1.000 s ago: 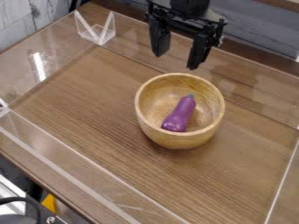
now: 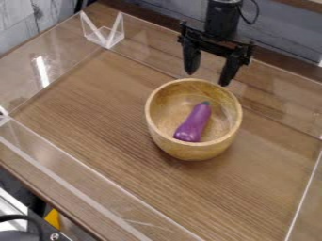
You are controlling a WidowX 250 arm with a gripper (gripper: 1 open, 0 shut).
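A purple eggplant (image 2: 194, 120) lies inside a round wooden bowl (image 2: 161, 111) in the middle of the table. The black gripper (image 2: 212, 64) hangs above and behind the bowl near the top centre, open, its two fingers spread wide with nothing visible between them.
A clear plastic corner piece stands at the back left. The wooden table (image 2: 88, 141) is otherwise clear on the left, right and front. A small yellow object (image 2: 51, 217) shows off the table's lower-left edge.
The gripper has moved down and slightly right, toward the table behind the bowl, and appears smaller. The bowl and eggplant look unchanged.
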